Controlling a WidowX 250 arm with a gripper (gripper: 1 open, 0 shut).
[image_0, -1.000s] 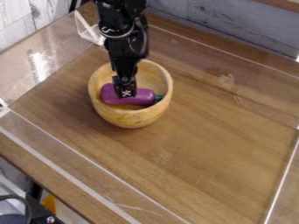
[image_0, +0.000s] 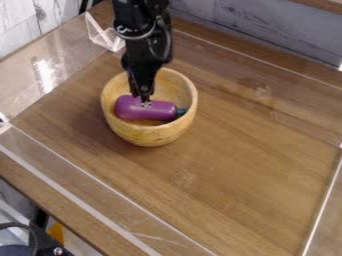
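A purple eggplant-like object (image_0: 144, 108) with a dark end lies in a yellow wooden bowl (image_0: 182, 92) left of centre. The black gripper (image_0: 142, 92) reaches down from the top over the bowl, its tips just above the purple object. The fingers look shut, with nothing visible between them; the tips are small and dark.
The wooden table (image_0: 249, 180) is clear to the right and in front of the bowl. A grey wall (image_0: 275, 36) runs along the back. A white object (image_0: 104, 36) sits at the back left, behind the arm.
My gripper closed its fingers at the purple object but didn't get hold of it. The gripper has risen slightly from the purple object. The purple object remains in the bowl.
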